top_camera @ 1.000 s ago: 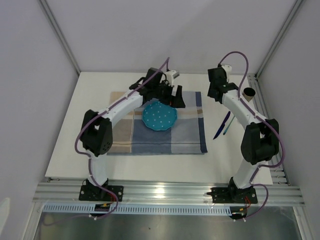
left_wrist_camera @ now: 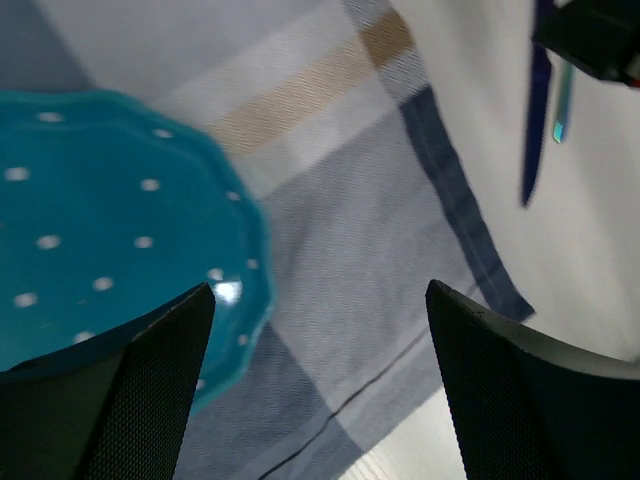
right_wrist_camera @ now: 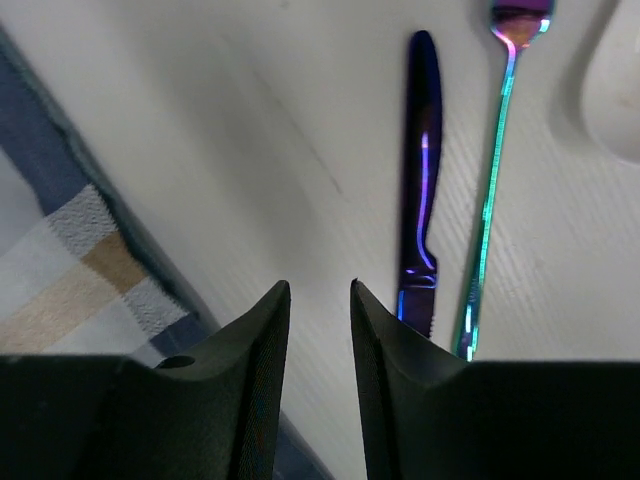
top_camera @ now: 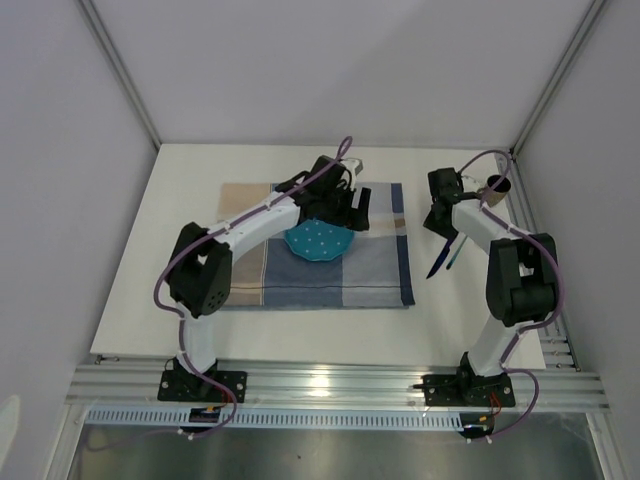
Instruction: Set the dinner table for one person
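Observation:
A teal dotted plate lies on the striped placemat. My left gripper is open above the plate's right side, nothing between its fingers. A dark blue knife and an iridescent utensil, its head at the top of the right wrist view, lie side by side on the white table right of the mat. My right gripper is over the knife's blade and the other utensil's handle end, its fingers part open with nothing visible between them.
A dark cup stands at the table's back right. A white dish sits beside the utensils, partly out of view. The table's front and left strips are clear.
My right gripper has moved toward the front, down over the knife and utensil. The left gripper shifted slightly right, over the plate.

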